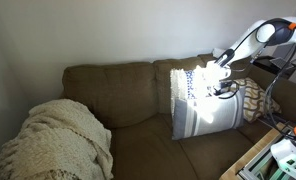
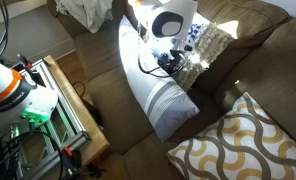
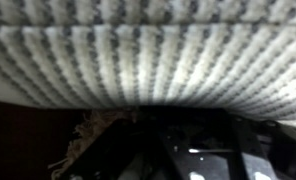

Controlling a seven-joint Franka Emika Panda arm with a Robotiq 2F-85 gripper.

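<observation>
A striped white-and-grey pillow [image 1: 201, 117] leans against the back of the brown couch [image 1: 130, 90]. My gripper [image 2: 171, 53] is down at the pillow's upper edge, where a white textured throw [image 2: 192, 70] lies behind it. In the wrist view, ribbed grey-and-white cloth [image 3: 148, 60] fills the upper part, pressed close to the camera. Dark gripper parts [image 3: 203, 145] show below it, with some tan fringe [image 3: 80, 140] at their left. The fingertips are hidden or too dark to make out, so how far apart they stand and whether cloth lies between them does not show.
A yellow-and-grey patterned pillow [image 2: 238, 145] rests on the couch on the other side of the throw. A bunched cream blanket [image 1: 56, 143] covers the couch's far end. The seat between blanket and striped pillow is clear. A wooden table edge [image 2: 76, 110] runs beside the arm's base.
</observation>
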